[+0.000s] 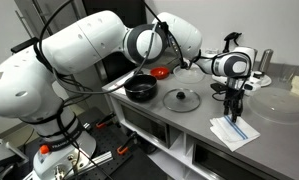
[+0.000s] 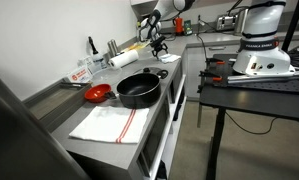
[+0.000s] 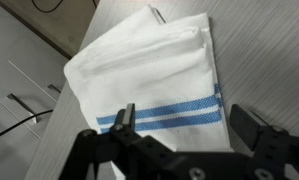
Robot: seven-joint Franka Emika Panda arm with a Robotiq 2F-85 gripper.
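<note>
A white cloth with blue stripes (image 3: 149,85) lies folded on the grey counter near its front edge, filling the middle of the wrist view. In exterior view 1 the same cloth (image 1: 234,132) is at the right. My gripper (image 1: 231,113) points down just above the cloth's back part, its fingers open. At the bottom of the wrist view the dark fingers (image 3: 251,130) stand wide apart, with cloth visible between and beyond them. Whether they touch the cloth I cannot tell.
A glass lid (image 1: 181,100) and a black pot (image 1: 140,87) sit left of the cloth. A clear round lid (image 1: 279,107) lies behind it, right. A second white cloth with red stripes (image 2: 109,122) lies at the counter's other end. Open shelves (image 1: 169,148) are below.
</note>
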